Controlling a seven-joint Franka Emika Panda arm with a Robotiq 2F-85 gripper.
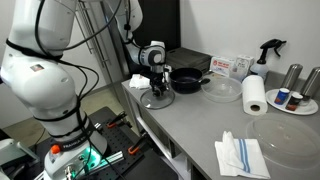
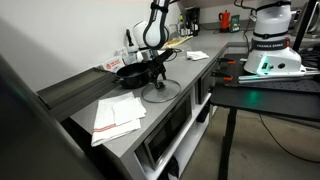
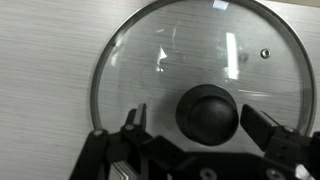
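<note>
A round glass lid with a metal rim lies flat on the grey counter, near its front edge. Its black knob shows between the fingers of my open gripper in the wrist view. Seen from outside, the gripper points down just over the lid, at the knob. Whether a finger touches the knob is not clear. Behind the lid stands a black pan, its handle toward the right.
A folded white cloth lies beside the lid. Farther along are a clear bowl, a paper towel roll, cups, a large clear lid and another towel. The middle of the counter is free.
</note>
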